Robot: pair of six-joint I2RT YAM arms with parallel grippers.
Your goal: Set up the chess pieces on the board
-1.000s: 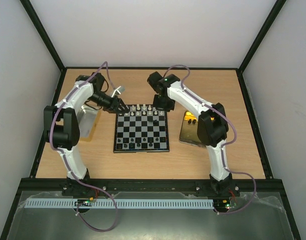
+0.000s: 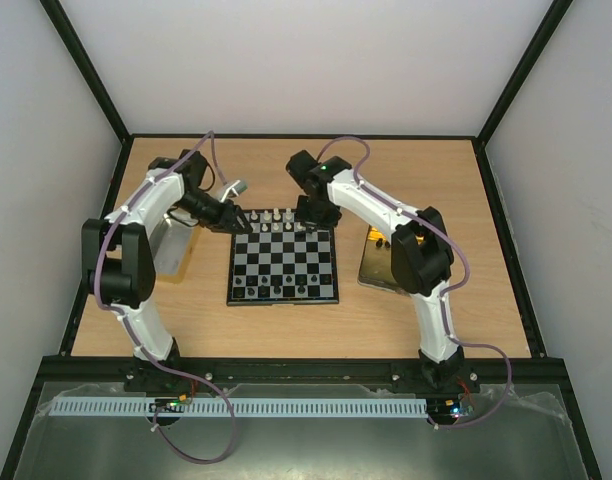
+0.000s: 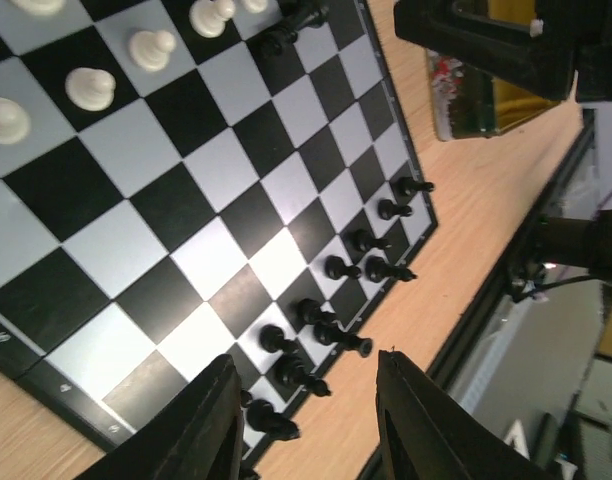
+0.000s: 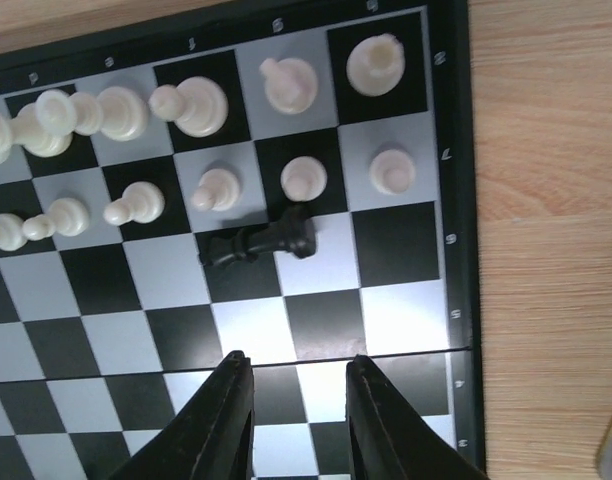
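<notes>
The chessboard holds white pieces in two rows along the far side and black pieces near the front. A black piece lies on its side just before the white pawns at the right. My left gripper hangs over the board's left part, fingers apart and empty. My right gripper is over the board's right part, also open, the fallen piece visible beyond its fingertips.
A tray with yellow inserts and dark items stands right of the board. A pale box is at left, partly under the left arm. Bare wood surrounds the board.
My right gripper has moved slightly left and toward the front over the board. The left arm has shifted a little, slightly toward the front.
</notes>
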